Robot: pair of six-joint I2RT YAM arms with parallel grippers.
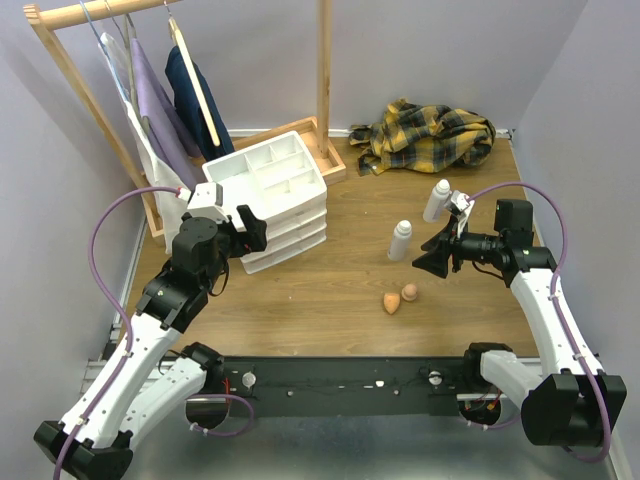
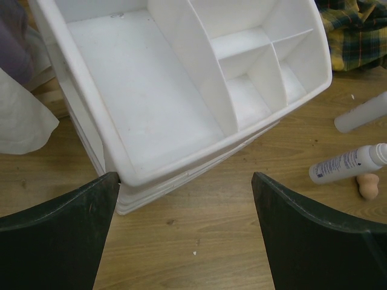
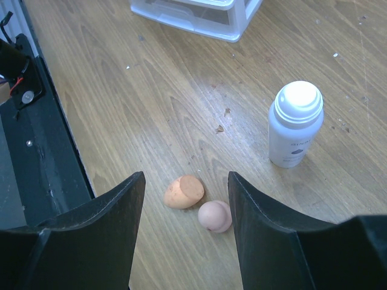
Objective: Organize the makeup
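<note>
A white organizer (image 1: 285,218) with drawers and an empty divided top stands at the left of the table. My left gripper is open at its front edge, nothing between its fingers. Two white bottles stand upright: one (image 1: 400,241) near the table's middle, the other (image 1: 436,201) behind it. In front lie two small beige makeup sponges, a larger one (image 3: 184,192) and a rounder one (image 3: 215,216). Above and right of these my right gripper stands with its fingers apart and empty; the sponges show between the fingers in the right wrist view, lower on the table.
A yellow-and-black plaid cloth (image 1: 424,137) lies crumpled at the back. Behind the organizer rises a wooden rack (image 1: 324,80) with hanging clothes (image 1: 165,110). The front middle of the table is bare wood.
</note>
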